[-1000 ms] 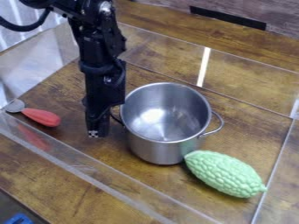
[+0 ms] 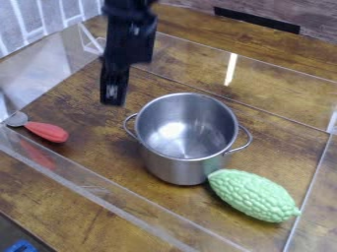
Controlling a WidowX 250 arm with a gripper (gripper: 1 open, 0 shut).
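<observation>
My black gripper (image 2: 113,93) is raised over the wooden surface, up and to the left of a steel pot (image 2: 187,143) with two side handles. It is motion-blurred, so its fingers are hard to make out; it looks shut, with nothing visible between them. A red-handled utensil (image 2: 43,130) with a metal end lies at the left. A pale green bumpy corn- or gourd-like object (image 2: 253,195) lies to the right of the pot, toward the front.
Clear panels border the wooden work area (image 2: 93,197). The surface behind the pot and at the front left is mostly bare. A small blue object (image 2: 19,246) sits at the bottom left corner.
My gripper has risen quickly from beside the pot's left handle to well above it. The pot, red utensil and green object look unmoved.
</observation>
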